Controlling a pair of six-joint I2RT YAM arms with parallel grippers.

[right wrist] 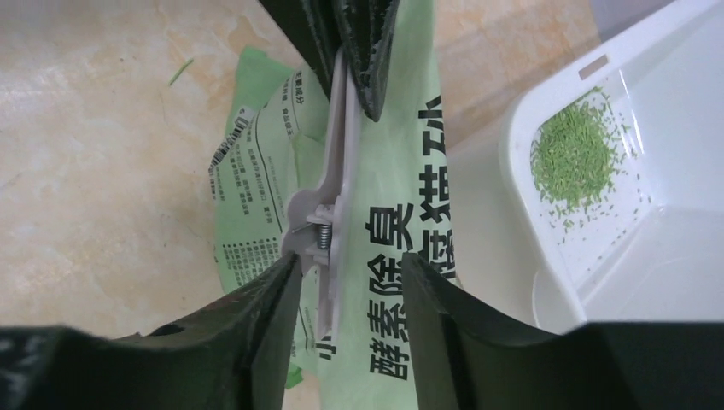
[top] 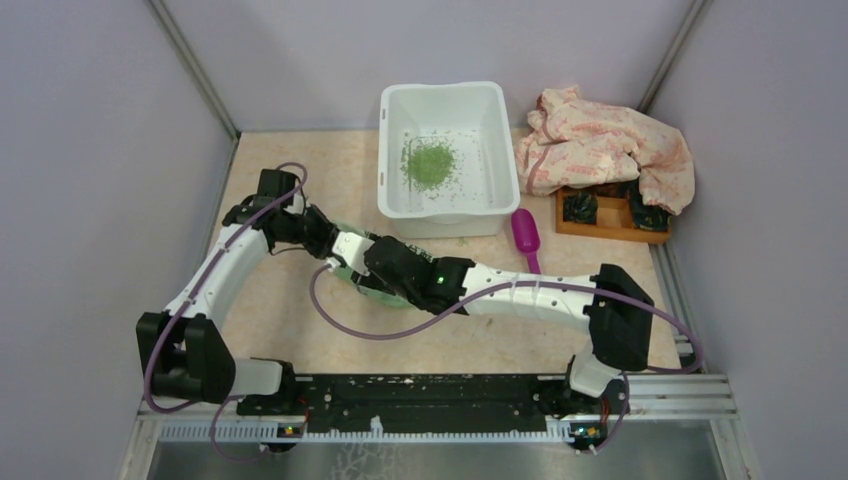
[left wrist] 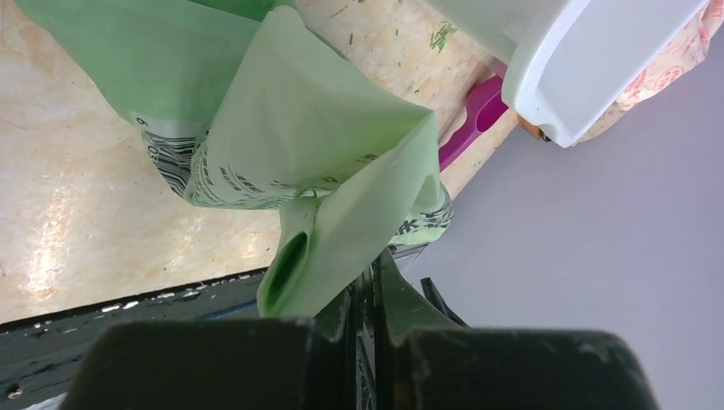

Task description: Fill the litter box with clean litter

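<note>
A green litter bag (left wrist: 239, 111) (right wrist: 401, 196) with black printing lies below the white litter box (top: 447, 205), which has a small patch of green pellets (top: 430, 163) inside. My left gripper (top: 322, 245) is shut on the bag's top; in the right wrist view its black fingertips pinch the bag at a grey plastic clip (right wrist: 341, 154). My right gripper stands open astride the lower part of that clip, close over the printed bag. In the top view the right arm hides much of the bag.
A purple scoop (top: 526, 235) lies right of the box. A pink patterned cloth (top: 600, 140) and a wooden tray (top: 610, 230) with dark bundles are at the back right. The left arm stretches up along the table's left strip.
</note>
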